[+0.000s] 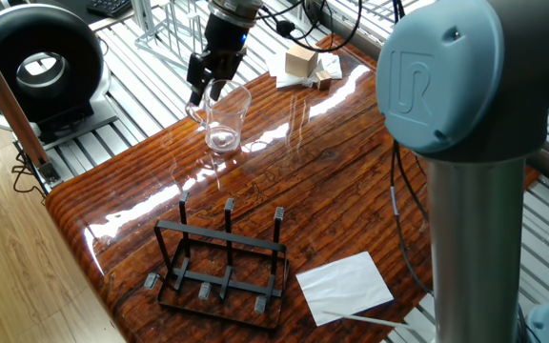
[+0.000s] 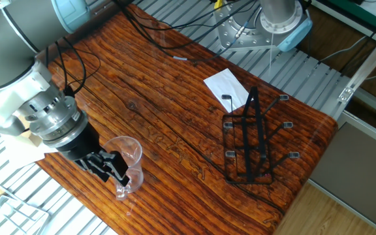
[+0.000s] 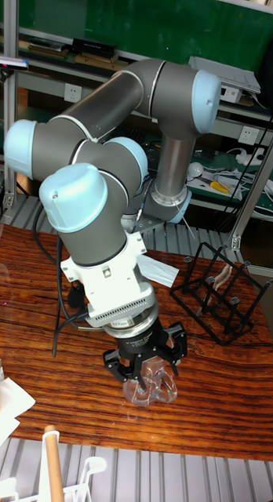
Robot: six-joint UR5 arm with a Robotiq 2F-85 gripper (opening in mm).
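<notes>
A clear cup with a side handle stands upright near the table's far edge in exterior view 1; its see-through wall lets the wood show. My black gripper points down at the cup's handle side, overlapping its rim. In exterior view 2 the gripper hangs over the cup, its fingertips apart. Exterior view 3 has the cup directly below and partly between the spread fingers. Whether the fingers touch the cup or its handle cannot be made out.
A black wire rack with upright prongs sits near the table's other end. Beside it lies a white sheet. Small cardboard boxes rest on paper at a corner. Bare wood separates the cup from the rack.
</notes>
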